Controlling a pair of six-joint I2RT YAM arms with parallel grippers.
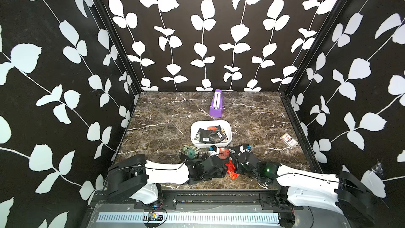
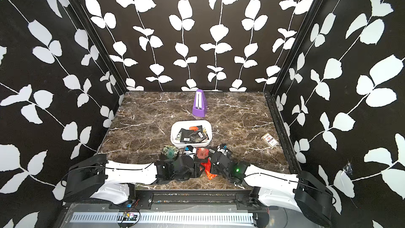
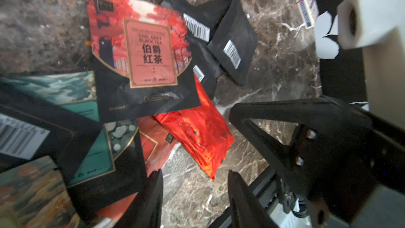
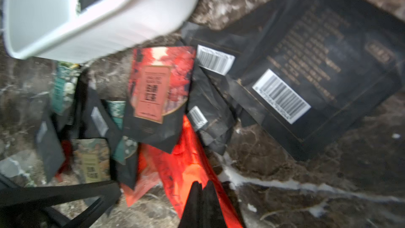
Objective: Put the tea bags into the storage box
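Note:
The white storage box [image 1: 195, 143] holds several tea bags [image 1: 207, 136]. In front of it lies a loose heap of pouches. On top is the Earl Grey tea bag [image 3: 147, 59], and a shiny red tea bag [image 4: 185, 164] pokes out from under it. My right gripper is shut above the red bag, its fingertips together with nothing between them; the red foil lies outside the fingers. My left gripper stands open, bare table showing between its fingers, just nearer the front than the red bag's tip. Black barcode pouches [image 4: 295, 76] lie to the right.
A purple metronome [image 1: 216, 104] stands behind the box. A small card box [image 1: 289, 140] lies at the right edge. Both arms meet closely over the heap. The table's left, right and back areas are mostly clear.

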